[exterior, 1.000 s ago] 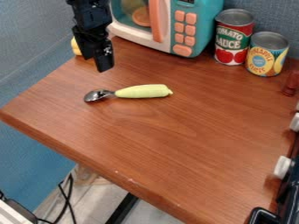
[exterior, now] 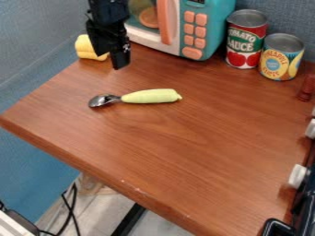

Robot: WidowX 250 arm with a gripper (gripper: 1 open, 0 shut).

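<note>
My black gripper (exterior: pixel 113 51) hangs at the top left, over the back edge of the table, just right of a pale yellow object (exterior: pixel 87 47) that is partly behind it. I cannot tell whether its fingers are open or shut. A spoon (exterior: pixel 103 100) lies on the wooden table, its bowl pointing left, its pale yellow-green corn-like handle extending to the right.
A teal toy microwave (exterior: pixel 197 28) stands at the back, with a tomato sauce can (exterior: pixel 245 41) and a second can (exterior: pixel 281 57) to its right. A small red bottle (exterior: pixel 307 88) and black-and-white equipment (exterior: pixel 294 194) line the right edge. The table's front is clear.
My gripper has moved slightly right and up over the last second, showing more of the yellow object behind it. The things on the table are unchanged.
</note>
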